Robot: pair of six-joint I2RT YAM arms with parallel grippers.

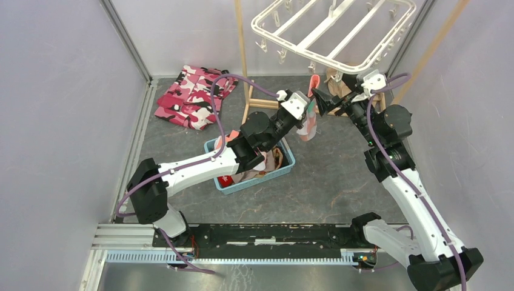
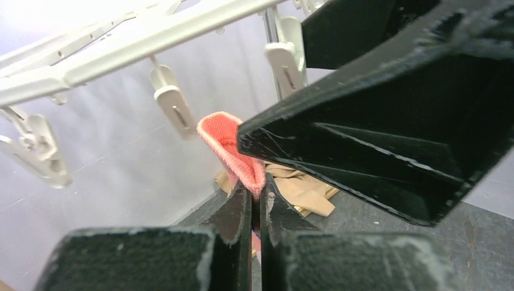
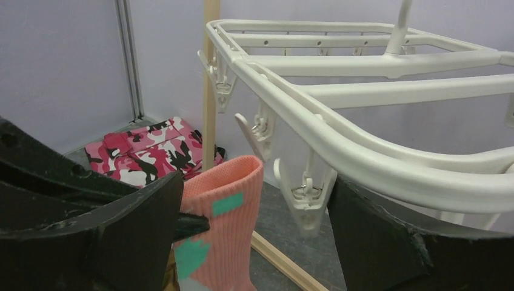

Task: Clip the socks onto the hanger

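Note:
A pink sock with green patches hangs cuff up, and my left gripper is shut on its edge. The white hanger is above, its clips along the rim. In the right wrist view one clip stands just right of the sock's cuff, apart from it. My right gripper is open, one finger on the sock's side and the other beyond the clip, nothing gripped. The left wrist view shows the right gripper's dark finger close by the cuff and another clip behind it.
A blue basket with socks and cloth stands under the left arm. Folded pink camouflage cloth lies at the back left. Wooden bars and beige cloth are on the floor below the hanger.

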